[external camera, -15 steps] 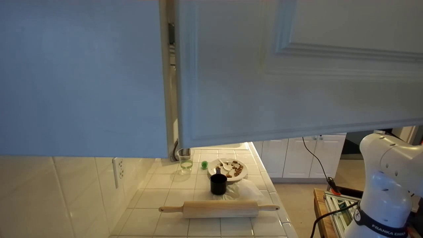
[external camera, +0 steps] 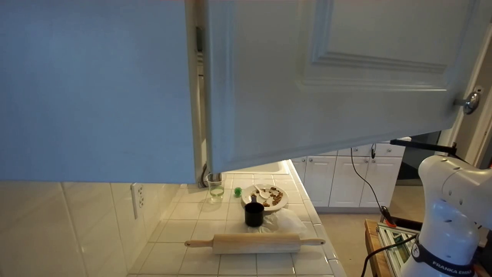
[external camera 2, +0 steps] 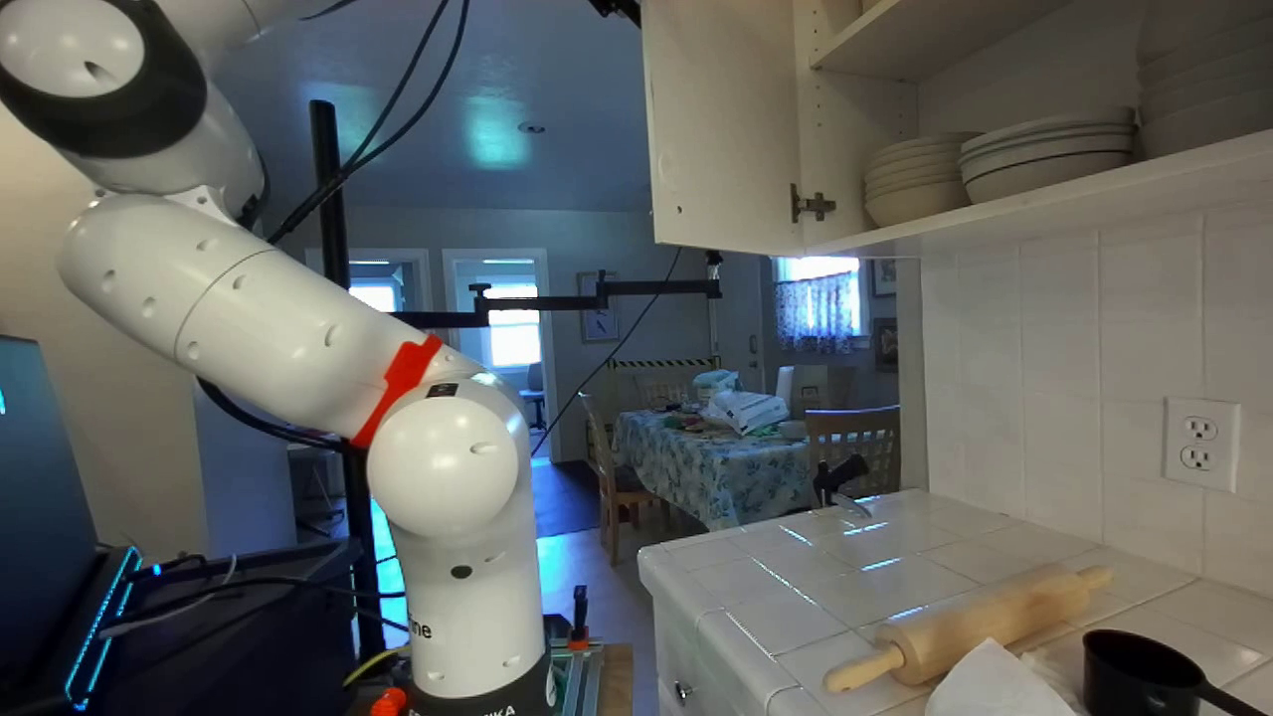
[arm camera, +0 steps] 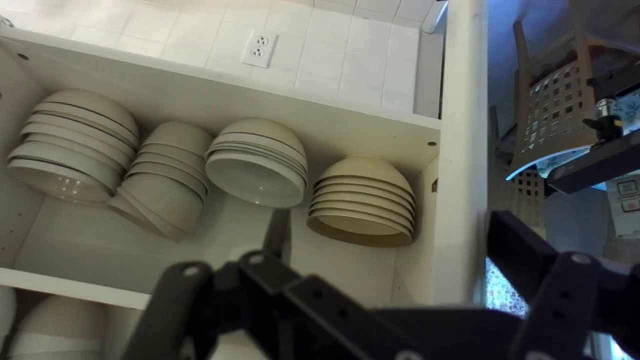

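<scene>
The white cabinet door (external camera: pixel 350 101) stands open, its outer face and round knob (external camera: pixel 471 102) showing in exterior view 1. Edge-on in the wrist view, the same door (arm camera: pixel 460 150) runs up between the two spread fingers of my gripper. My gripper is open, one dark finger on the cabinet's inner side and the other on the outer side; contact with the door cannot be made out. Inside the cabinet (arm camera: pixel 336 270) are stacks of bowls (arm camera: pixel 363 201), tilted in this view. Exterior view 1 does not show the gripper, and exterior view 2 shows only a small dark part of it at the top edge, by the cabinet door.
On the tiled counter lie a rolling pin (external camera: pixel 256 244), a black cup (external camera: pixel 254 214), a plate with food bits (external camera: pixel 283 206) and a glass (external camera: pixel 215 189). The shelf with bowls (external camera 2: pixel 1050 145) sits above the counter. A dark bar (external camera 2: pixel 561 300) stretches across behind the arm.
The door's free edge has swung away from the exterior view 1 camera, so its far edge and knob now show. The counter items have not moved.
</scene>
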